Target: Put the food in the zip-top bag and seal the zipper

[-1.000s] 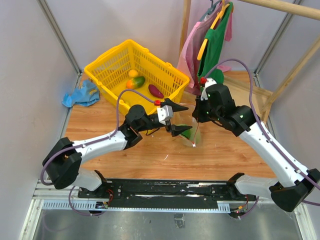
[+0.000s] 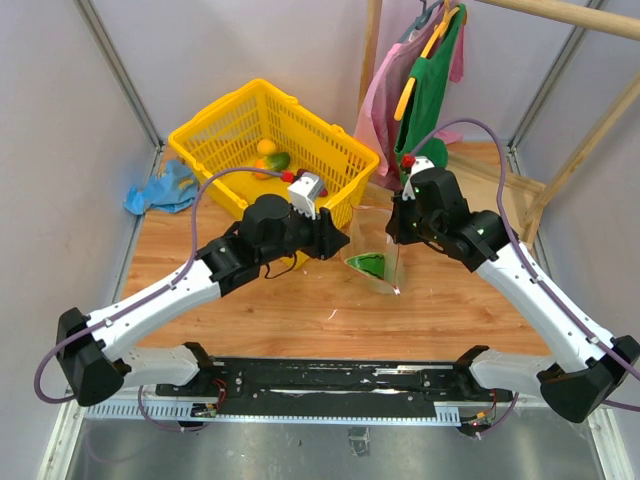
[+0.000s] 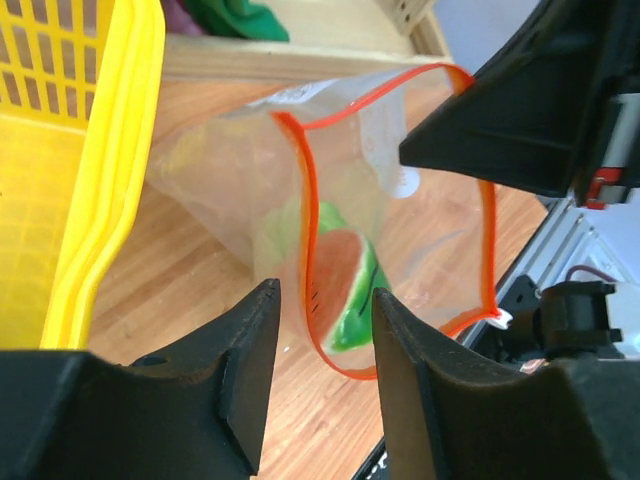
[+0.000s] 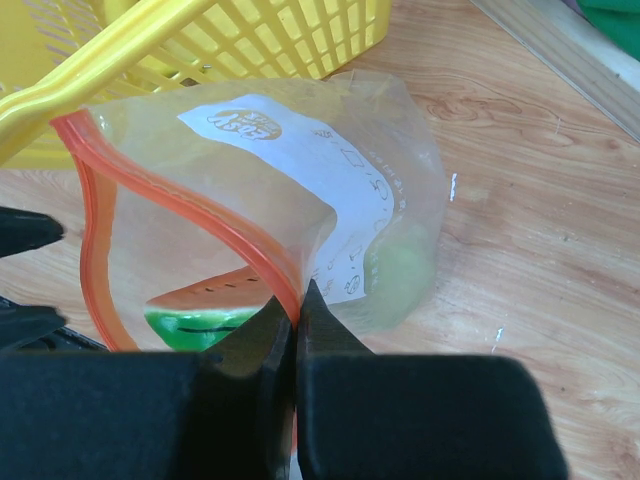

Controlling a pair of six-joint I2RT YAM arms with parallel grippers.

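The clear zip top bag (image 4: 400, 150) hangs with its orange-edged mouth agape. A green-and-pink piece of food, like a watermelon slice (image 3: 362, 300), lies inside it; from above the slice (image 2: 370, 264) shows mostly green. My right gripper is shut with the orange rim (image 4: 225, 228) pinched at its fingertips. My left gripper is part open at the opposite side of the mouth. In the left wrist view the rim's near side appears between its fingers, apart from both; whether it is truly deep enough to be between the gripper's open fingers I cannot tell.
Close behind the bag and the left gripper stands a yellow basket (image 2: 225, 122) holding an orange (image 2: 266, 146) and other produce. A blue cloth (image 2: 163, 188) lies at the left. Clothes (image 2: 428, 100) hang at the back right. The wooden table's front (image 2: 300, 335) is clear.
My left gripper has drawn back left from the bag and turned, its fingers now less wide apart. The right arm stays put, and the bag's mouth is now less covered.
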